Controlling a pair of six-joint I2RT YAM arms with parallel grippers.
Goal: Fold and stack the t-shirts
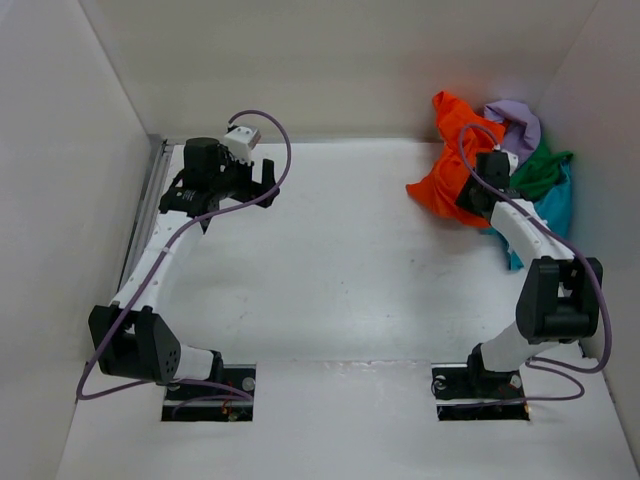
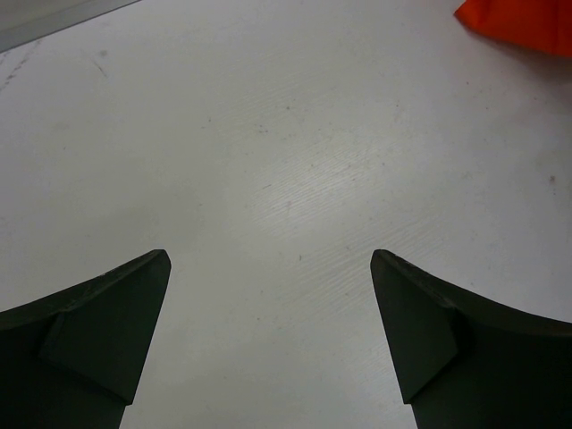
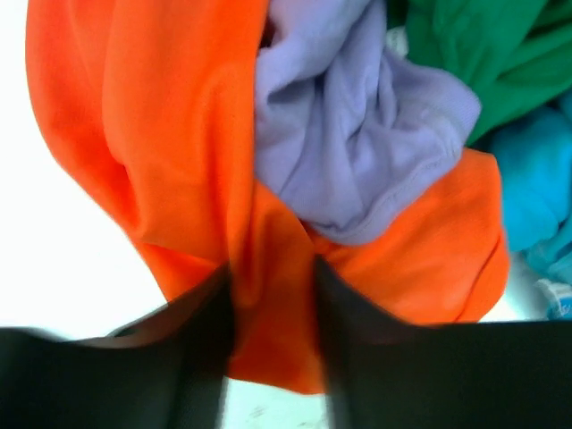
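A crumpled pile of shirts lies at the back right: orange (image 1: 435,185), lavender (image 1: 520,120), green (image 1: 542,165) and turquoise (image 1: 555,210). My right gripper (image 1: 474,200) is low over the orange shirt; in the right wrist view its fingertips (image 3: 273,286) are blurred around an orange fold, lavender cloth just beyond, so I cannot tell whether they touch it. My left gripper (image 1: 264,185) stands open over bare table at the left, nothing between its fingers, with an edge of orange cloth (image 2: 518,22) at the upper right of the left wrist view.
The white table (image 1: 320,260) is clear across the middle and left. Walls bound it at back and sides, with the pile close to the right-hand one.
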